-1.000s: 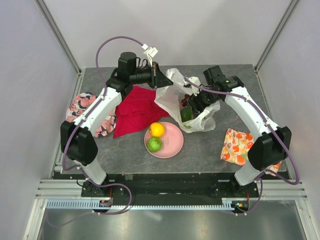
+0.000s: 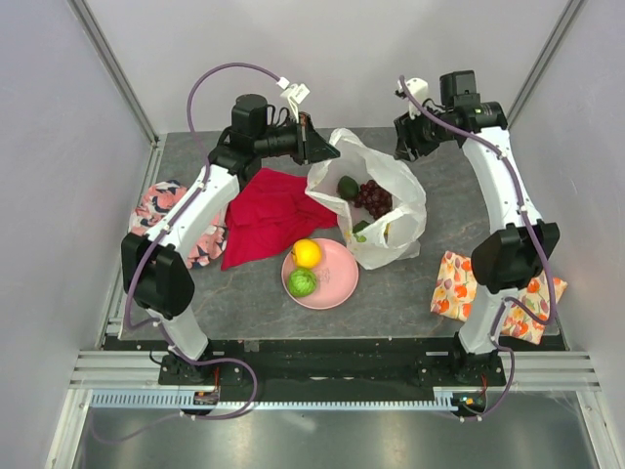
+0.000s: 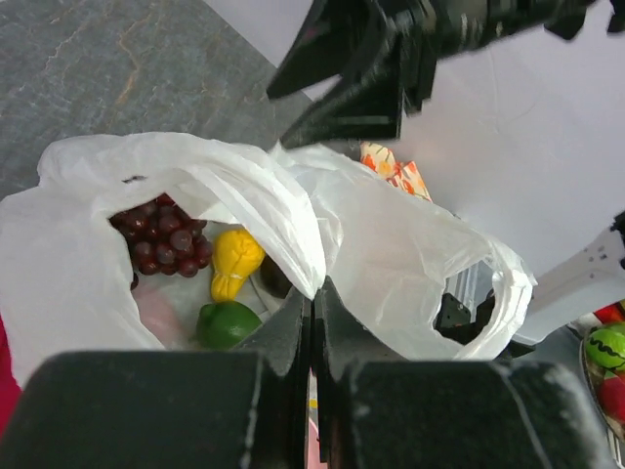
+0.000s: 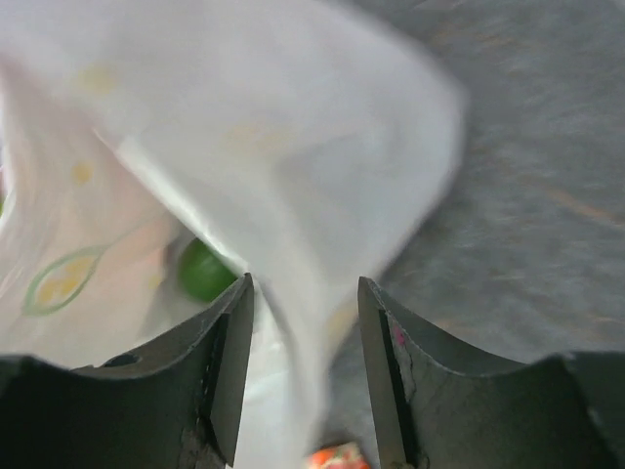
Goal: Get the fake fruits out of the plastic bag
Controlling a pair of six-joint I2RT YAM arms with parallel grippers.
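The white plastic bag (image 2: 391, 234) is held up at its rim by my left gripper (image 2: 325, 154), shut on the plastic (image 3: 293, 225). Inside lie dark grapes (image 2: 376, 200), an avocado (image 2: 348, 189), and, in the left wrist view, a green fruit (image 3: 227, 324) and a yellow one (image 3: 236, 264). My right gripper (image 2: 410, 139) stands part open above the bag's right rim; its wrist view is blurred, with white plastic behind the fingers.
A pink plate (image 2: 332, 288) at the front holds a yellow fruit (image 2: 306, 253) and a green one (image 2: 302, 282). A red cloth (image 2: 264, 215) lies left of the bag, patterned cloths at both sides.
My right gripper has risen out of the bag and moved toward the back right. The bag's contents show more openly. The left arm is nearly still.
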